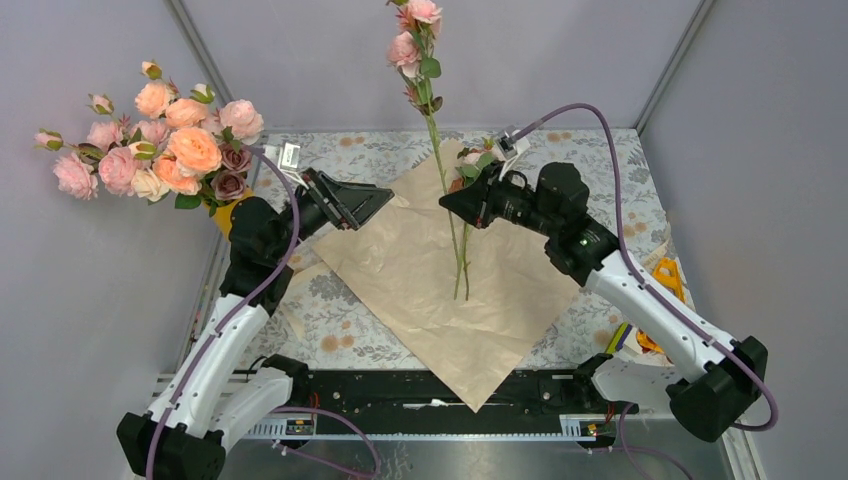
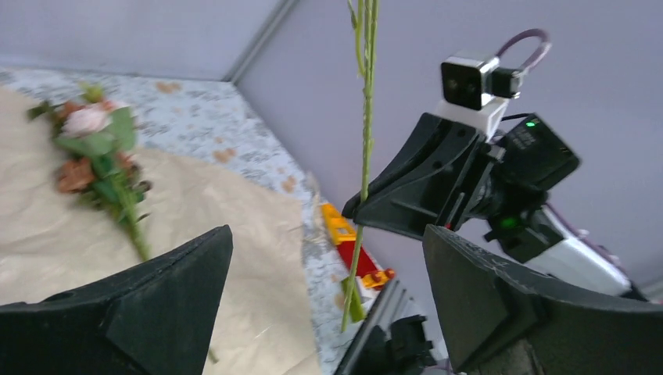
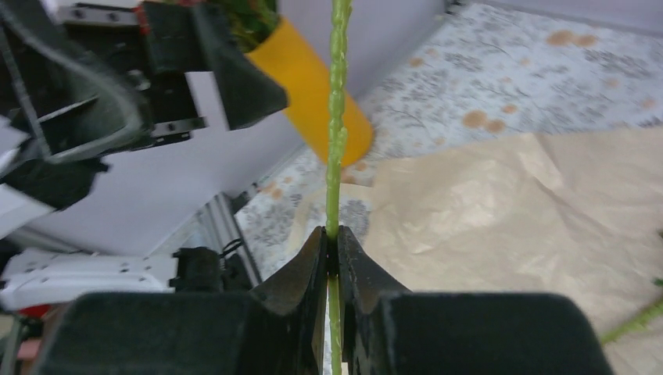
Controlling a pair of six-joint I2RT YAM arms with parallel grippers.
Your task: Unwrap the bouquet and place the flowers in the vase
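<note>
A pink flower (image 1: pixel 405 52) stands up off the table, its thin green stem (image 3: pixel 335 156) pinched in my right gripper. In the left wrist view the stem (image 2: pixel 367 133) hangs past the right fingertips, its lower end free. My left gripper (image 1: pixel 383 204) is open to the left of it, with nothing between its fingers. At the far left, the yellow vase (image 3: pixel 293 82) holds a full bunch of peach, pink and mauve roses (image 1: pixel 170 150). Another flower (image 2: pixel 86 133) lies on the brown paper, partly hidden by the right arm from above.
Brown paper (image 1: pixel 400 310) covers the middle of the floral-patterned table (image 1: pixel 345 330). A yellow and red hand tool (image 1: pixel 668 275) sits by the right edge, partly behind the right arm. The left arm stands close to the vase.
</note>
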